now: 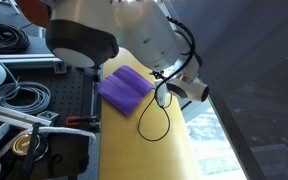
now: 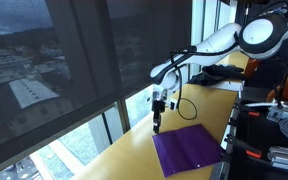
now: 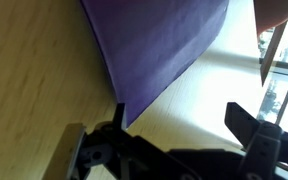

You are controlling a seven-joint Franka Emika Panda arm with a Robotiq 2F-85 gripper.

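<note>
A flat purple cloth (image 2: 187, 147) lies on the light wooden table (image 2: 124, 163). From above, in the first exterior view, the cloth (image 1: 126, 89) looks roughly square. My gripper (image 2: 162, 124) hangs just beyond one of its corners, pointing down. The wrist view shows the gripper open, its dark fingers wide apart and nothing between them. A corner of the cloth (image 3: 154, 50) reaches down close to the left finger; whether they touch, I cannot tell. The arm hides part of the gripper in the first exterior view.
A black cable (image 1: 167, 120) loops beside the gripper over the table. Coiled cables and tools crowd a dark cart (image 1: 64, 95) along one table side. A window with a dark shade (image 2: 54, 70) borders the other. Bare table (image 1: 134, 155) stretches past the cloth.
</note>
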